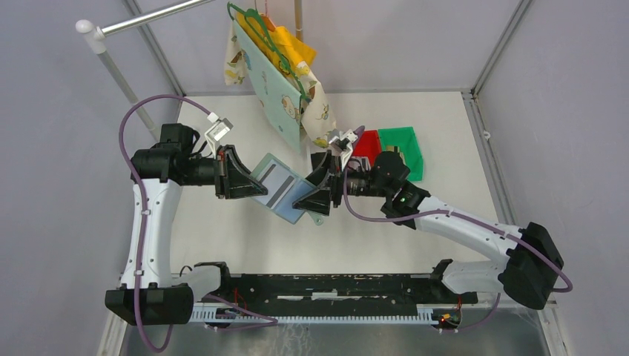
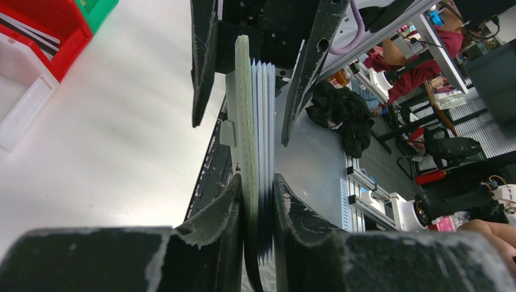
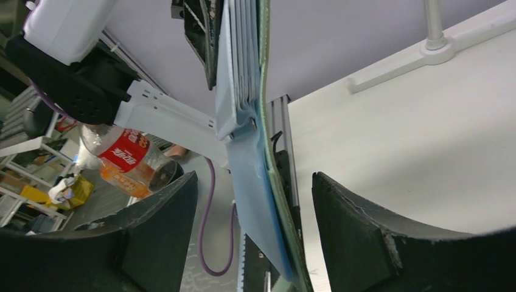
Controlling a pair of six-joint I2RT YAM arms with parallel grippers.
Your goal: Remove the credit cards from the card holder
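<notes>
A light-blue card holder with a pale green cover hangs above the table, dark strips across its face; in the left wrist view its edge shows several stacked sleeves. My left gripper is shut on it. My right gripper is part open at the holder's other side; in the right wrist view its fingers stand on either side of the holder, apparently apart from it.
Behind my right arm are a red box, a green box and a white box. Hanging cloths are at the back. The front-centre table is clear.
</notes>
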